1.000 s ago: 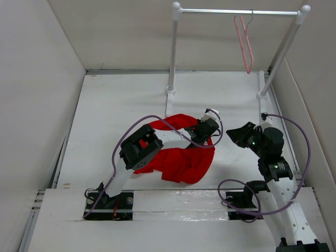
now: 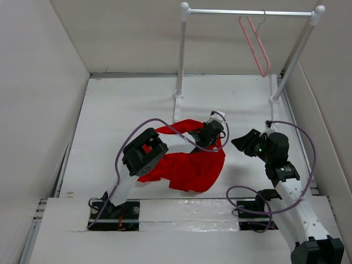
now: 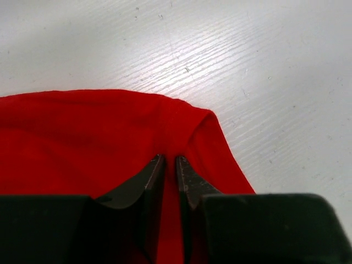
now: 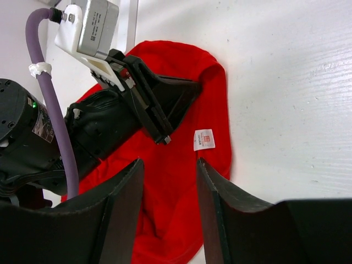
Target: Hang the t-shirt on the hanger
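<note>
A red T-shirt [image 2: 192, 170] lies crumpled on the white table, with a small white label [image 4: 204, 139] near its right edge. My left gripper is down on the shirt's upper part, shut, with a narrow fold of red cloth at its fingertips; whether it grips that fold is unclear. My right gripper stands open to the right of the shirt, nothing between its fingers. A pink hanger [image 2: 254, 47] hangs by its hook from the rail at the back.
The white rack [image 2: 220, 11] spans the back, its posts standing on the table. Bare table [image 2: 110, 104] lies left of and behind the shirt. Walls close both sides, and purple cables loop over both arms.
My right arm has moved a little to the left and its gripper's fingers look more spread. The left arm shifted very slightly; the hanger swung slightly.
</note>
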